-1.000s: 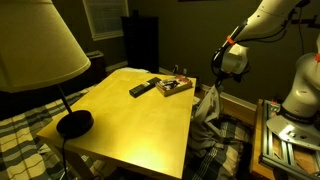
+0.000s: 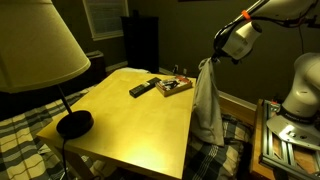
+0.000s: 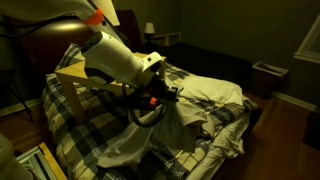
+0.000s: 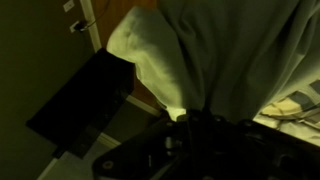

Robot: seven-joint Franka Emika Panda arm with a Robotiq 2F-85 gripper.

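Observation:
A pale grey cloth (image 2: pixel 207 108) hangs in folds from my gripper (image 2: pixel 213 58), which is raised beyond the table's right side. In exterior view 2 the cloth (image 3: pixel 160 132) drapes below the gripper (image 3: pixel 168 92) and spreads down over the plaid bedding. The wrist view shows bunched cloth (image 4: pixel 215 50) running right into the gripper. My fingers are dark and the thin fold between them is hard to make out, but the cloth is hanging from them.
The yellow table (image 2: pixel 140 115) holds a box of small items (image 2: pixel 175 86), a dark remote-like object (image 2: pixel 142 89) and a lamp (image 2: pixel 75 123). A white pillow (image 3: pixel 212 90) lies on the bed. The table's middle is clear.
My gripper has risen and shifted slightly left. The cloth has come up with it, from a low heap to a long hanging drape.

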